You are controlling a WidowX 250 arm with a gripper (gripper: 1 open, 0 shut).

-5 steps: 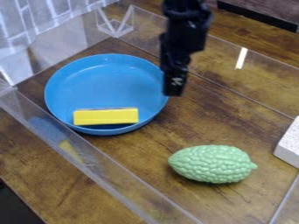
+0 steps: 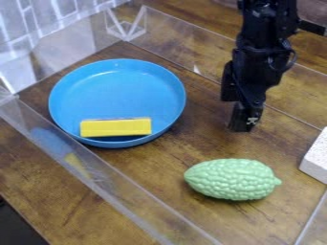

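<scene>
A blue plate [image 2: 115, 94] lies on the left of the wooden table, with a yellow bar [image 2: 115, 127] resting in its front part. A green bitter-melon-like object [image 2: 232, 179] lies at the front right. The black gripper [image 2: 242, 111] hangs low over the table, right of the plate and behind the green object, apart from both. Whether its fingers are open or shut is hard to make out.
A white block [image 2: 316, 153] sits at the right edge. Clear plastic walls run along the left and back of the workspace. The table between plate and white block is mostly bare.
The gripper has moved right, away from the plate's back edge, and lower towards the table. The plate, yellow bar and green object have not moved.
</scene>
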